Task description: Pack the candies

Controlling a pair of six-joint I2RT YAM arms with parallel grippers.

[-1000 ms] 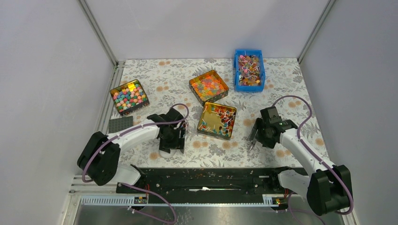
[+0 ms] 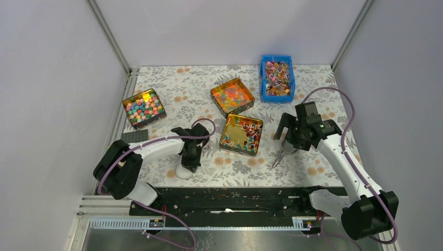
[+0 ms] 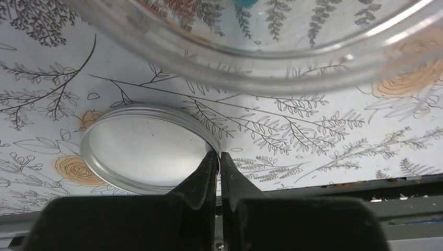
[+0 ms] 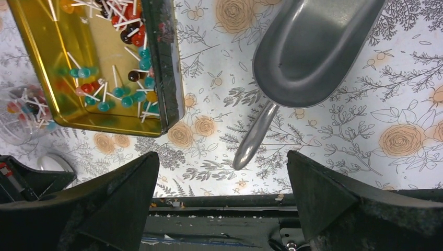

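Observation:
A round silver lid (image 3: 146, 144) lies with its hollow side up on the patterned cloth, and my left gripper is shut on its right rim. Just beyond it stands a clear jar (image 3: 251, 65), whose near rim fills the top of the left wrist view; lollipops show in the jar (image 4: 21, 117) in the right wrist view. My right gripper is wide open above the cloth, nothing between its fingers. Ahead of it lies a grey metal scoop (image 4: 308, 57), its handle (image 4: 256, 137) pointing toward me. A gold tin (image 4: 104, 125) of lollipops is left of the scoop.
At the back are a tin of orange and green candies (image 2: 214, 104) and a blue basket (image 2: 265, 97) of wrapped ones. Another tin (image 2: 137, 124) with colourful candies sits far left, near a grey mat (image 2: 135, 136). Bare cloth lies at the front middle.
The left fingers have closed onto the lid's rim from an open stance. My right gripper has opened wider, risen and drawn back from the scoop; the scoop's handle now lies at a slant.

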